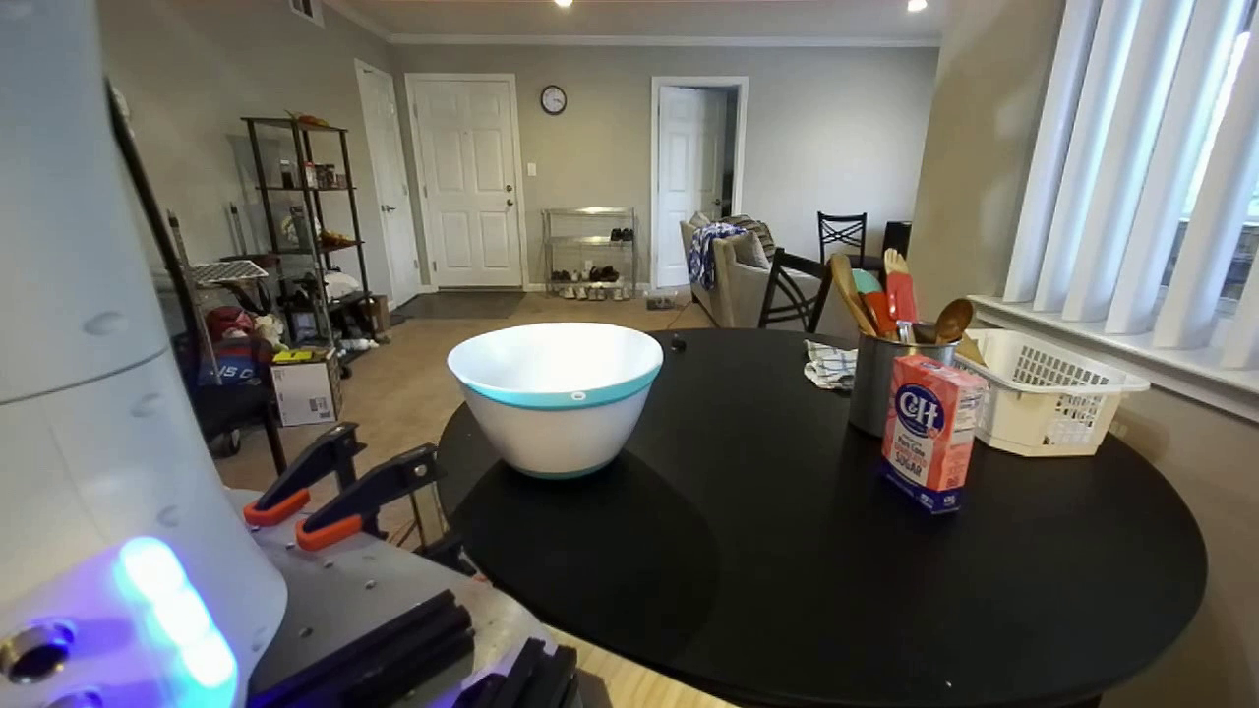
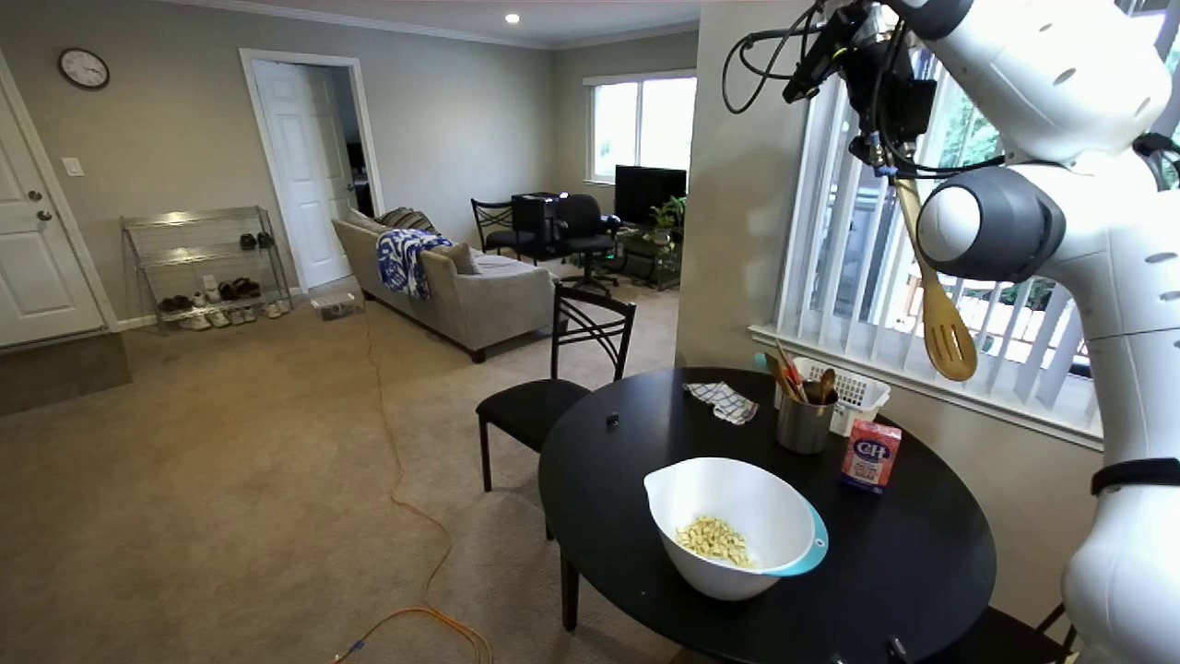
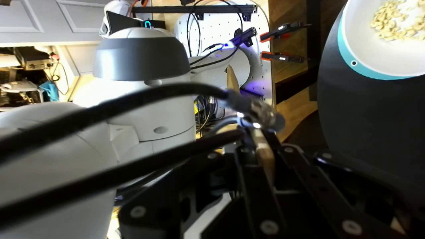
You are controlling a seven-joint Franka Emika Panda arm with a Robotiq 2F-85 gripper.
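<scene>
A slotted wooden spoon (image 2: 949, 332) hangs head down beside the arm in the second exterior view, its handle running up to my gripper (image 2: 890, 160). My gripper is shut on that handle, high above the table's level. In the wrist view, the pale handle (image 3: 263, 153) passes between the dark fingers, with cables blurring part of it. A white bowl with a turquoise rim (image 2: 708, 487) stands upright on the black table. Small pale pieces of food (image 2: 715, 539) lie in its bottom. The first exterior view shows the bowl (image 1: 567, 425) but neither spoon nor gripper.
On the table (image 1: 755, 566), a pink sugar box (image 1: 929, 431) stands before a metal utensil holder (image 1: 869, 383) and a white basket (image 1: 1050, 413). A checked cloth (image 2: 725, 402) lies farther back. Orange-tipped clamps (image 1: 330, 533) rise near the arm's base. The table's front right is bare.
</scene>
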